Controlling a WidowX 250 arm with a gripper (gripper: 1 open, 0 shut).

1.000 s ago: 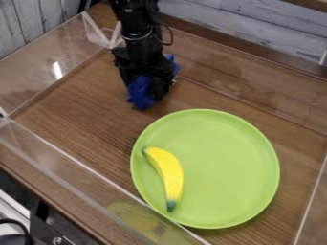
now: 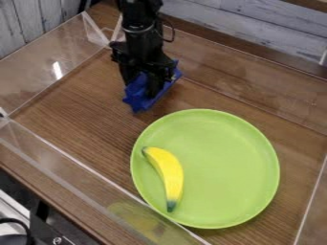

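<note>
My black gripper (image 2: 143, 68) reaches down from the top centre of the camera view, shut on a blue object (image 2: 148, 94), which it partly hides. The blue thing is low on or just over the wooden table, left of centre and above a green plate (image 2: 224, 167). A yellow banana (image 2: 169, 177) with a bluish tip lies on the left part of the plate.
The wooden table (image 2: 76, 124) has clear room at the left and at the upper right. Clear walls or edging run along its left and front sides. Pale panelling stands at the back, and a black cable shows at the lower left corner.
The gripper and the blue object have shifted only very slightly over the last second. The plate and banana are unchanged.
</note>
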